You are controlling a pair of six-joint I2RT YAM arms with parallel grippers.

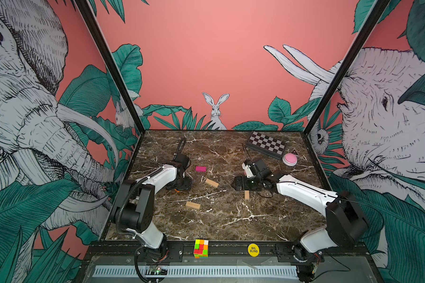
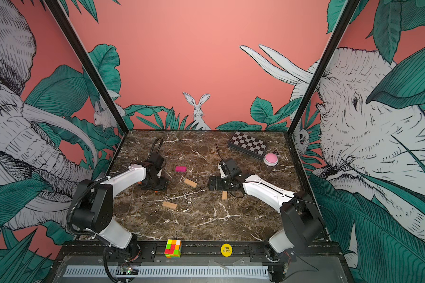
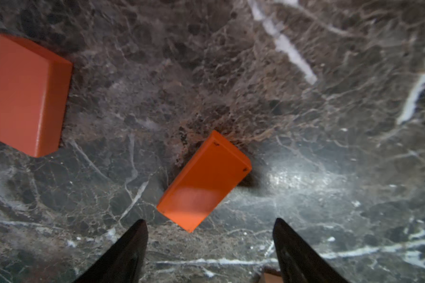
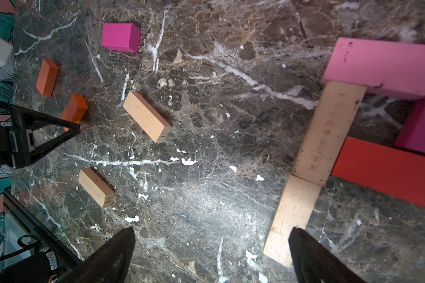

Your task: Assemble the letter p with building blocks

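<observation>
In the right wrist view, two wooden blocks, an upper one (image 4: pixel 326 134) and a lower one (image 4: pixel 292 219), lie end to end as a stem. A pink block (image 4: pixel 382 66) touches its top, a red block (image 4: pixel 387 174) runs off its side, and a magenta block (image 4: pixel 422 125) stands between those two at the right. My right gripper is open beside the stem's lower end, with nothing between its fingers. My left gripper is part open and empty over an orange block (image 3: pixel 205 181), which lies diagonally on the table. A second orange-red block (image 3: pixel 30 96) lies further left.
Loose on the table are a magenta block (image 4: pixel 121 37) and two wooden blocks, one nearer the middle (image 4: pixel 146 118) and one towards the front (image 4: pixel 96 188). A checkered box (image 1: pixel 266 144) and a pink round object (image 1: pixel 290 159) stand back right. The front centre of the table is clear.
</observation>
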